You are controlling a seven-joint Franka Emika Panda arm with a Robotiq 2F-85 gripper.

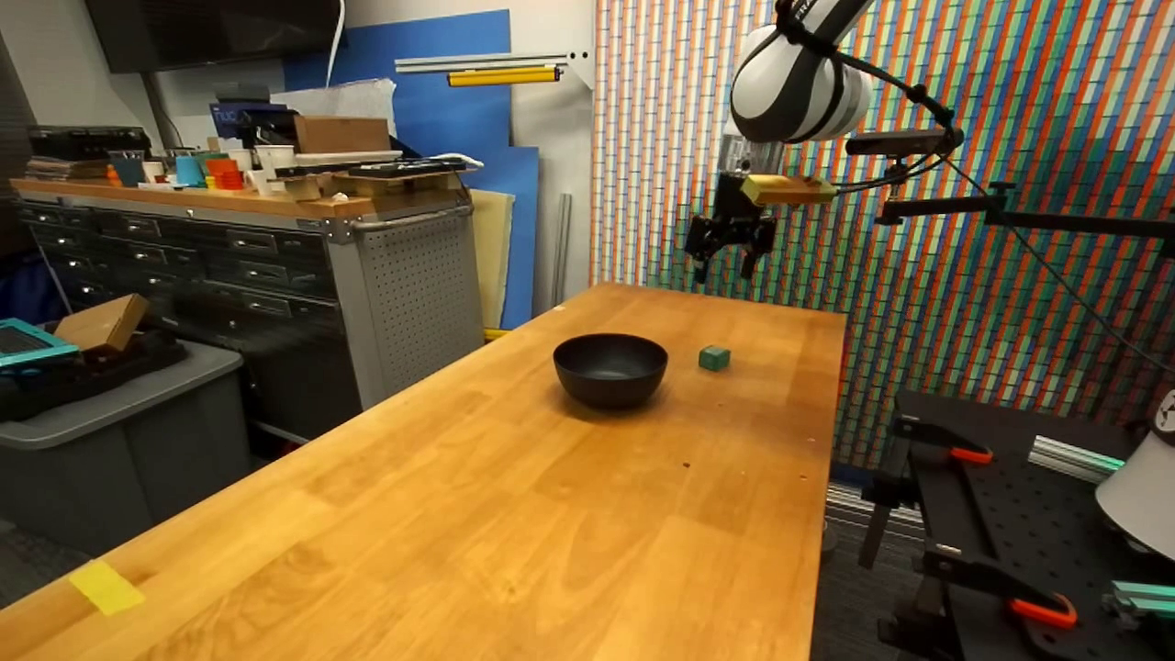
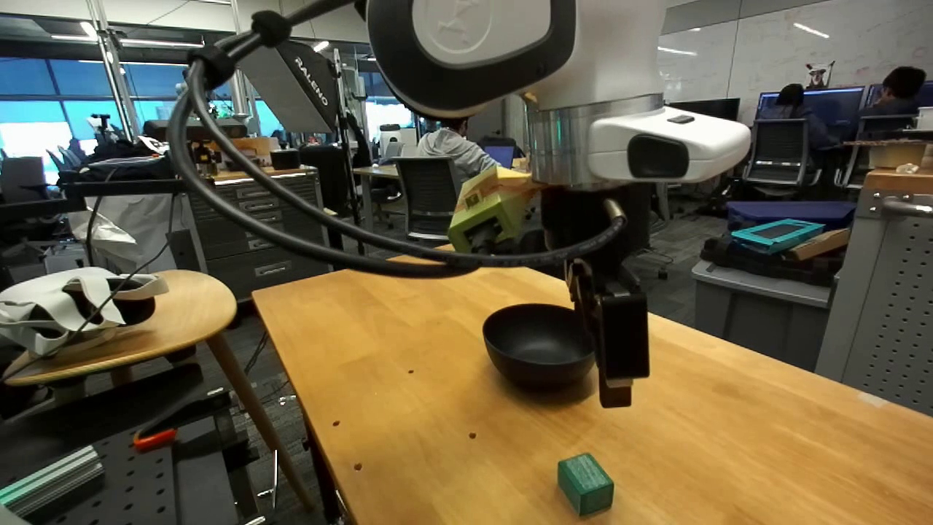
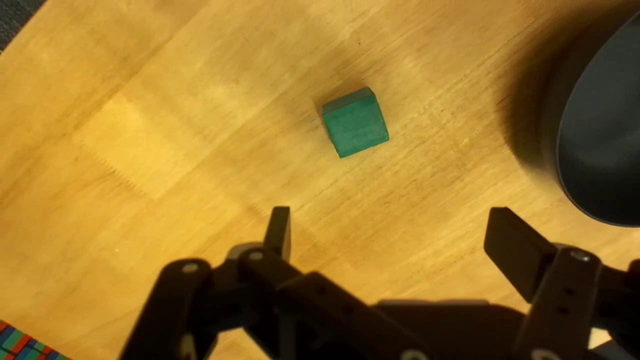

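A small green block rests on the wooden table, a short way from a black bowl. The wrist view shows the block beyond my fingertips and the bowl cut off at the right edge. High above the tabletop hangs my gripper, open, its fingers wide apart with only bare wood seen between them. In the second exterior view, the block lies farther from the camera than the gripper, and a finger overlaps the right side of the bowl.
Wide bare wood stretches across the table, with a yellow tape strip at its near left corner. A dark perforated bench with clamps stands at the right. The cable loops out beside the arm.
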